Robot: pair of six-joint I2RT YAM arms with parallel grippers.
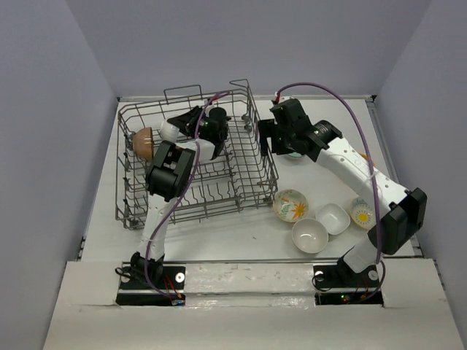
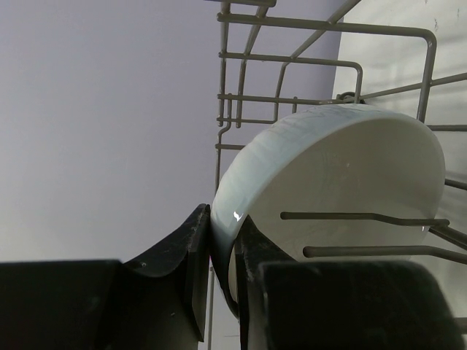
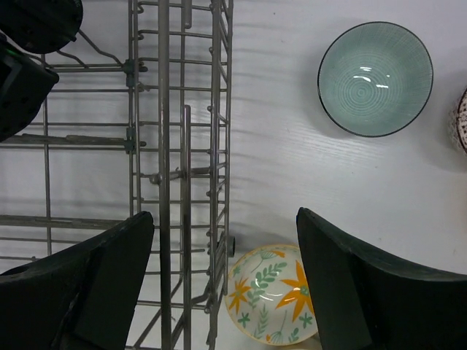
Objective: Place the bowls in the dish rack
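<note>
A white bowl (image 2: 343, 168) stands on edge among the tines of the wire dish rack (image 1: 197, 208), beside a brown bowl (image 1: 144, 144). My left gripper has its fingertips on either side of the white bowl's rim; whether they press on it I cannot tell. My right gripper is open over the rack's right wall, with nothing held. Right of the rack lie a teal bowl (image 3: 375, 79), a floral bowl (image 1: 290, 206), a white round bowl (image 1: 310, 235), a square white bowl (image 1: 332, 218) and a yellow-patterned bowl (image 1: 362, 213).
The counter (image 1: 219, 240) is clear in front of the rack. A speckled bowl (image 3: 458, 122) sits beside the teal one. Grey walls enclose the area at the back and sides.
</note>
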